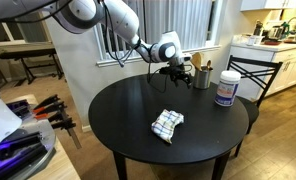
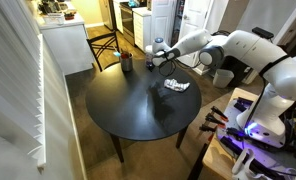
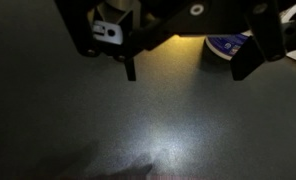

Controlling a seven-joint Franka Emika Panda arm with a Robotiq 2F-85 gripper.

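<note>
My gripper (image 1: 177, 78) hangs over the far part of the dark round table, apart from the cloth. In the wrist view the gripper is open, its two fingers wide apart and only bare table surface between them. A crumpled light patterned cloth (image 1: 167, 123) lies near the front of the table; the same cloth (image 2: 176, 85) shows in the second exterior view. At the table's right stands a white tub with a blue label (image 1: 226, 90). Part of a blue and white round thing (image 3: 226, 44) shows beyond the right finger.
A utensil holder (image 1: 202, 77) stands at the back of the table, right of my gripper. Behind the table is a dark chair (image 1: 256, 73). Much of the dark tabletop (image 2: 138, 105) is bare, especially its left and middle in the first exterior view.
</note>
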